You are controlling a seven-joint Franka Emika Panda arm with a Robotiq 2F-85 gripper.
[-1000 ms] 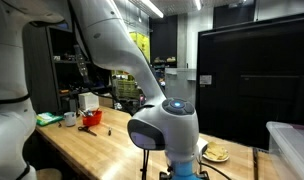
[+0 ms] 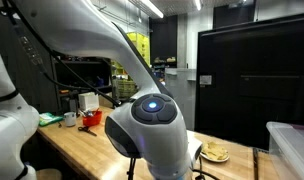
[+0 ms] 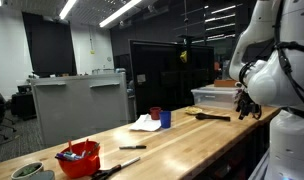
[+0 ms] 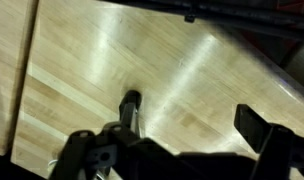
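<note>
My gripper stands open over the wooden table, its two dark fingers wide apart with nothing between them. A thin object with a black handle (image 4: 130, 103) lies on the table by the left finger, which hides part of it; what it is I cannot tell. In the second exterior view the arm (image 3: 289, 105) reaches in at the right edge, low beside the table's far right end. The arm's large white joint (image 2: 152, 125) fills the middle of the first exterior view, and the fingers are hidden there.
A red basket (image 3: 80, 163), a blue cup (image 3: 165, 119), a white cloth (image 3: 145, 123) and a black utensil (image 3: 213, 117) lie along the table. A plate of yellow food (image 2: 215, 154) and a clear bin (image 2: 291, 147) stand to the right. Open wood (image 3: 182, 147) fills the middle.
Over the last second the arm has risen a little and shifted left in the first exterior view, looming larger. Objects on the table have not visibly moved.
</note>
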